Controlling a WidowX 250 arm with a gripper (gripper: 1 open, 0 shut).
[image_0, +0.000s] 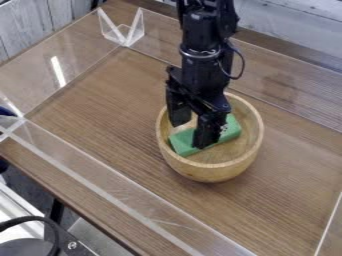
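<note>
A round wooden bowl (227, 166) stands on the wooden table, right of centre. Inside it lies a green block (186, 142). My black gripper (193, 121) hangs over the bowl, its fingers reaching down into it around the upper part of the block. Whether the fingers are open or closed on the block is hard to make out, as the dark parts overlap.
The wooden table (87, 130) is largely bare to the left and at the front right. A clear V-shaped plastic stand is at the back left. A black cable (40, 231) shows at the lower left edge.
</note>
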